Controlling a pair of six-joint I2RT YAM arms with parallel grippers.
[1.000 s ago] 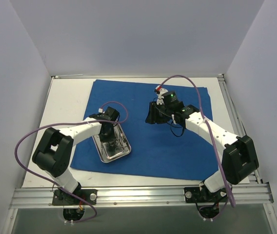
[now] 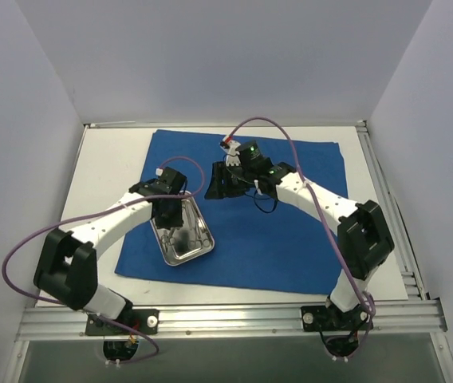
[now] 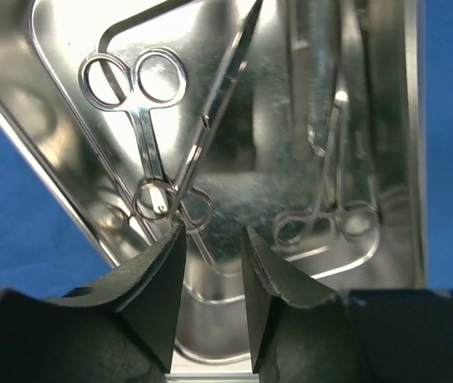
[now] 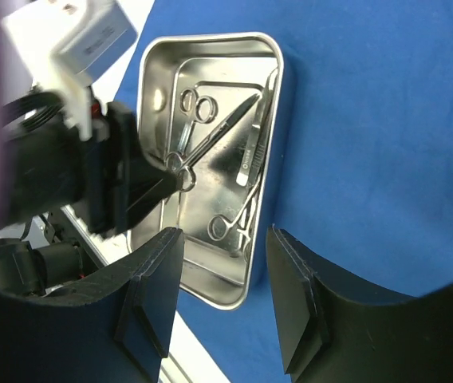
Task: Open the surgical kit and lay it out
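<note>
A steel tray (image 2: 195, 249) lies on the blue cloth at left, holding scissor-handled instruments (image 3: 143, 104) and flat tweezers-like pieces (image 4: 251, 145). My left gripper hangs over the tray, part open, pointing at crossed ring handles (image 3: 155, 199); nothing shows between its fingertips. My right gripper stands part open above the cloth, just right of the tray, its fingers empty.
The blue cloth (image 2: 274, 255) is bare to the right of the tray and at the back. White table edges (image 2: 99, 159) show around it, with walls on the sides and behind.
My right gripper has moved left toward the tray. My left arm rose from a second ago, moving slightly toward the left.
</note>
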